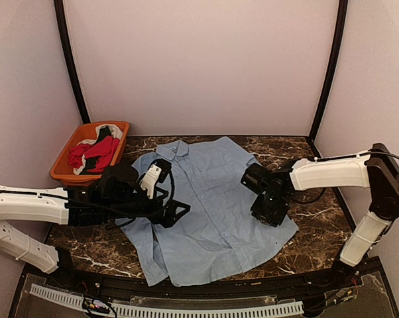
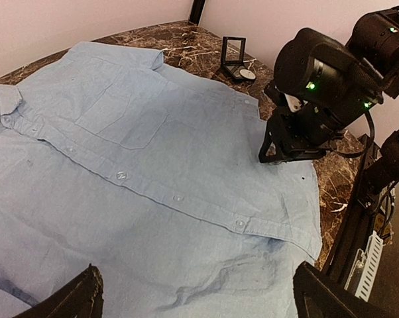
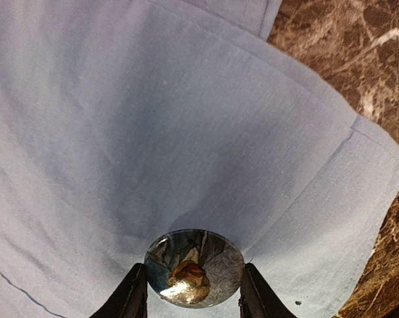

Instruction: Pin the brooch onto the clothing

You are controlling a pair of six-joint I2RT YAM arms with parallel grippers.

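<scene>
A light blue button-up shirt [image 1: 209,212] lies spread on the marble table, its placket and pocket showing in the left wrist view. In the right wrist view my right gripper is shut on a round, shiny brooch [image 3: 193,268] with a golden centre, held low over the shirt's right part near the hem. Whether the brooch touches the fabric I cannot tell. My left gripper [image 1: 176,212] stands open over the shirt's left middle, nothing between its fingers.
An orange bin [image 1: 63,159] with red, white and black cloth stands at the back left. A small black-framed object [image 2: 236,66] sits beyond the shirt in the left wrist view. Bare marble [image 1: 319,218] shows at the right; walls enclose the back and sides.
</scene>
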